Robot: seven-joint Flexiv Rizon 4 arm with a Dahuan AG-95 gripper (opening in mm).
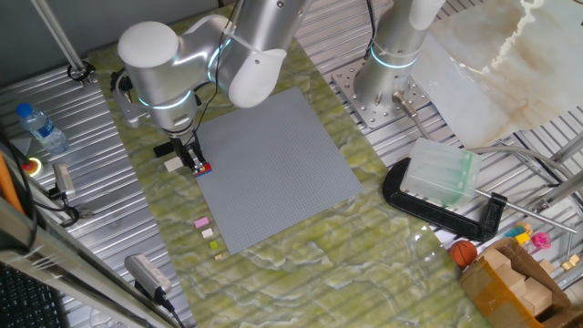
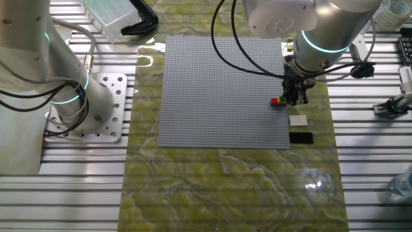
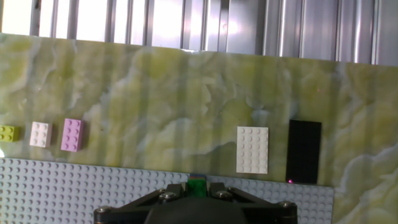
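Observation:
At the edge of the grey baseplate (image 2: 219,96), my gripper is shut on a green brick (image 3: 196,185), which shows between its fingertips in the wrist view. In exterior view 2 a red brick (image 2: 275,102) and a bit of yellow (image 2: 279,99) sit right beside the green, at the plate's edge. From exterior view 1 the red piece (image 1: 204,168) shows just by the fingertips. The gripper hides how these pieces join and whether the green one is pressed down.
Off the plate's edge lie a white plate piece (image 3: 252,150), a black one (image 3: 303,152), and pink (image 3: 72,135), white (image 3: 40,134) and lime (image 3: 7,134) bricks. A black clamp (image 1: 446,214) stands beyond the mat. Most of the baseplate is bare.

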